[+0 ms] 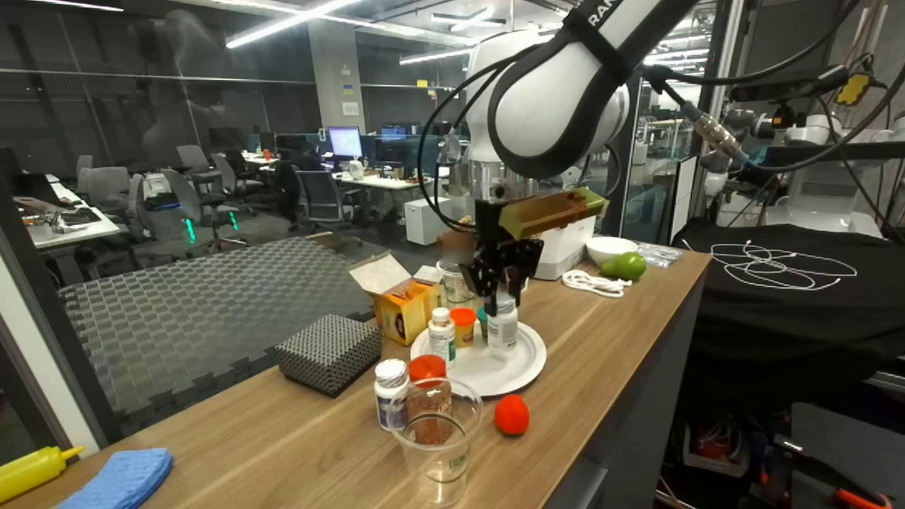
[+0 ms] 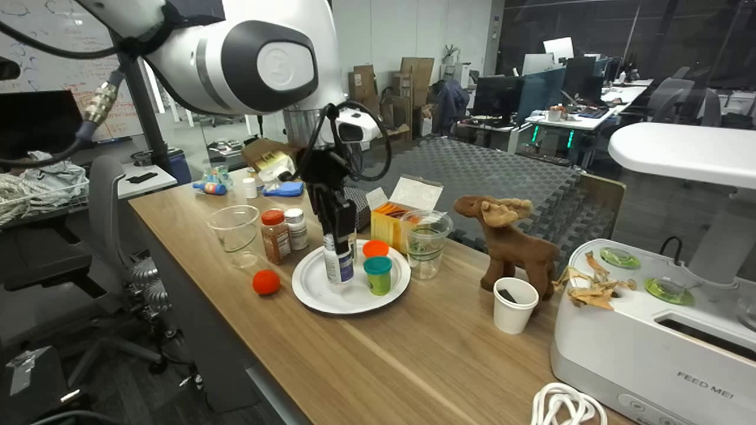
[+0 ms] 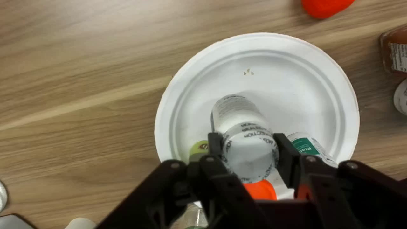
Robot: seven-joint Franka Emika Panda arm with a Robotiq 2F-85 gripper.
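Note:
My gripper is shut on the cap end of a white pill bottle (image 3: 236,108), pointing down over a white paper plate (image 3: 280,63). In exterior view 2 the held bottle (image 2: 338,268) is roughly upright, low over the plate or on it; whether its base touches I cannot tell. Beside it on the plate stand a teal-lidded play-dough tub (image 2: 378,276), an orange-lidded tub (image 1: 463,326) and a smaller white bottle with a green label (image 1: 441,336). My fingers partly cover these in the wrist view.
Near the plate are a red ball (image 1: 511,415), a red-capped spice jar (image 2: 274,236), another white bottle (image 2: 296,228) and clear cups (image 2: 235,236) (image 2: 426,243). An open yellow box (image 1: 404,309) stands behind. Bare wood lies toward the counter's front edge.

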